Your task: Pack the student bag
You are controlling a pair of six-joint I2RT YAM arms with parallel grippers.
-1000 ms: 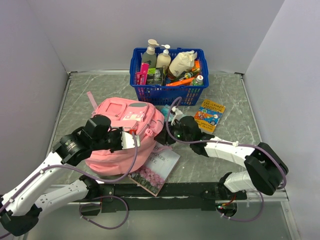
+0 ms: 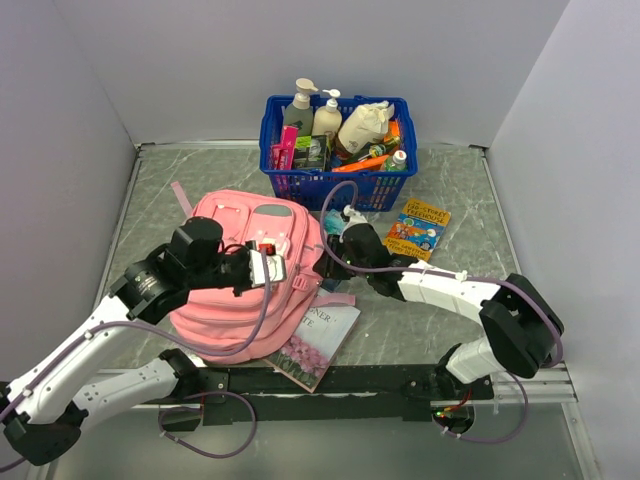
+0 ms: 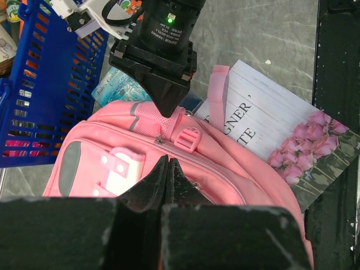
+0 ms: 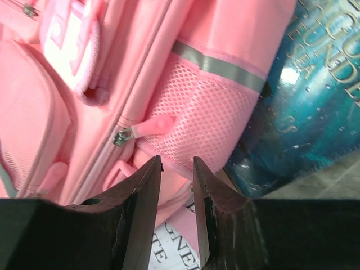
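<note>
The pink backpack (image 2: pixel 230 320) lies on the grey table. My left gripper (image 2: pixel 255 270) is over its front; in the left wrist view its fingers are closed against the pink fabric, and what they hold is hidden. My right gripper (image 2: pixel 325 260) is at the bag's right side, and in the right wrist view its fingers (image 4: pixel 135 225) stand apart above the mesh pocket and zipper pull (image 4: pixel 149 126). A book with pink flowers (image 2: pixel 305 355) lies partly under the bag. A blue book (image 4: pixel 315 90) lies beside the bag.
A blue basket (image 2: pixel 338 185) of bottles and packets stands at the back. A yellow book (image 2: pixel 420 228) lies on the right. Bare table (image 2: pixel 455 250) shows at the right and back left.
Both grippers have moved slightly toward the back, the right one also a little leftward. The bag's top has shifted slightly with them.
</note>
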